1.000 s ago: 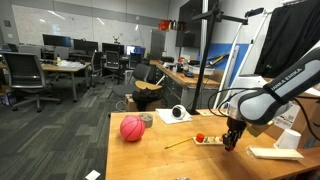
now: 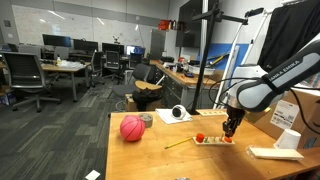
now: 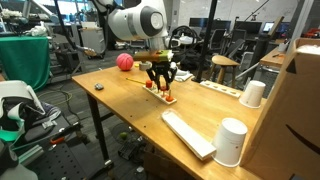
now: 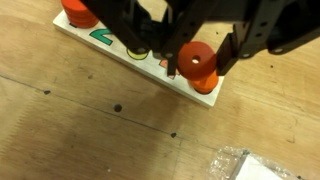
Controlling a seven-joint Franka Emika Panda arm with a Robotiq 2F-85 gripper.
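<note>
A white number board [image 4: 125, 46] with coloured printed digits lies on the wooden table. Red discs [image 4: 79, 13] are piled at one end of it. At its other end, an orange-red disc [image 4: 205, 83] shows partly beneath a nearer red disc [image 4: 196, 61] with a hole in its middle. My gripper points down over that end, its fingers on either side of the nearer disc; whether they touch it is unclear. In exterior view 1 the gripper [image 2: 230, 130] stands just above the board's right end.
A clear plastic packet [image 4: 255, 166] lies near the board. A red ball [image 2: 132, 127], a yellow stick [image 2: 179, 143] and a white headset [image 2: 180, 113] are farther left. White cups [image 3: 229, 142] and a long white block [image 3: 188, 135] stand to the right. The front table is mostly clear.
Compared with one second ago, the arm has shifted back and slightly up, uncovering the board's right end in exterior view 1. My gripper is a little higher than about a second ago.
</note>
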